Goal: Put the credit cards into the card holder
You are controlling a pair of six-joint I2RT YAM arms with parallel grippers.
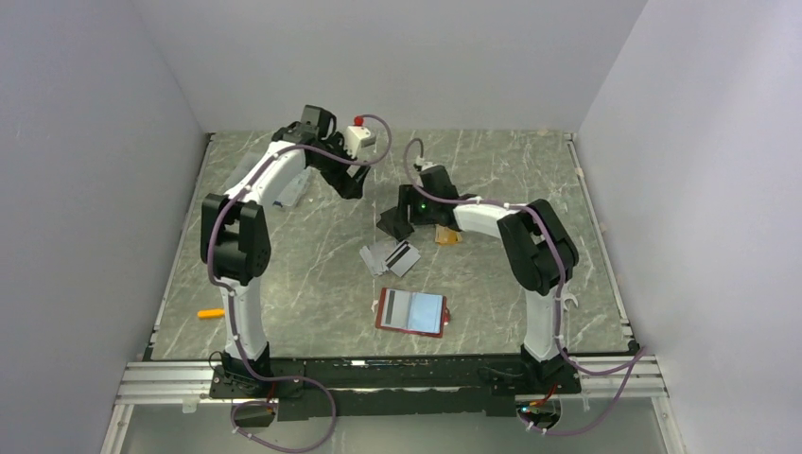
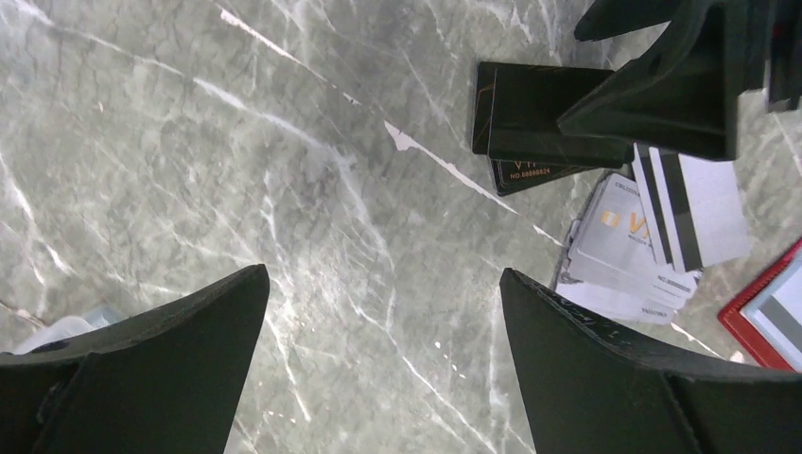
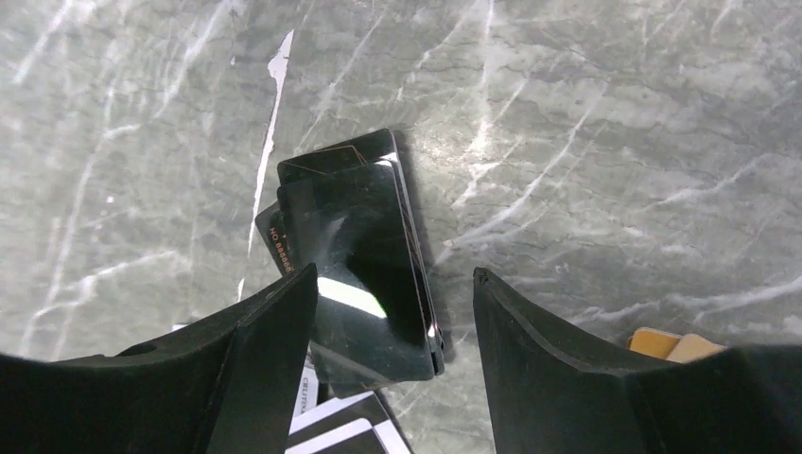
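A stack of black cards (image 3: 359,265) lies on the marble table near the middle, with my right gripper open directly over it. My left gripper stands open over bare table, left of the cards; the top view shows it farther back and left. Silver and striped cards (image 1: 390,258) lie just in front of the black ones, and orange cards (image 1: 447,236) to their right, partly under my right arm. The card holder (image 1: 410,312), red-edged and open with pale pages, lies at the front middle.
A clear plastic box (image 1: 291,194) sits at the back left, partly hidden by my left arm. An orange-handled tool (image 1: 210,313) is at the front left, and a wrench (image 1: 568,301) at the right edge. The back right is clear.
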